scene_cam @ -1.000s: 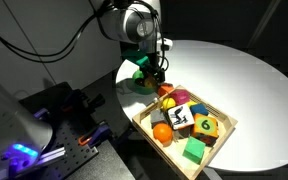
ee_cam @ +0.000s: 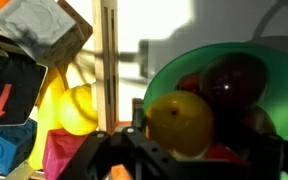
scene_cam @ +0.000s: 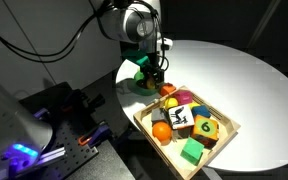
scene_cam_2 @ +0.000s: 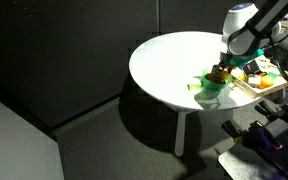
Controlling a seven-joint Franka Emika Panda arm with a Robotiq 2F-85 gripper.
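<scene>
My gripper is shut on a yellow-orange round piece point(ee_cam: 179, 122), which shows between the dark fingers in the wrist view. It is at the green bowl point(ee_cam: 169, 72), where dark red round pieces point(ee_cam: 234, 80) lie beside and behind the held one. In exterior view 2 the gripper point(scene_cam_2: 222, 73) is right over the green bowl point(scene_cam_2: 212, 92). The arm hides much of the bowl point(scene_cam: 140, 78) in exterior view 1. Whether the held piece touches the bowl or its contents cannot be told.
A wooden tray point(scene_cam: 220, 112) beside the bowl holds an orange ball point(scene_cam: 161, 131), a green block point(scene_cam: 192, 151), a white block point(scene_cam: 180, 117) and several other toys. A yellow block point(scene_cam_2: 194, 87) sits by the bowl. The white round table point(scene_cam: 269, 90) is clear beyond the tray.
</scene>
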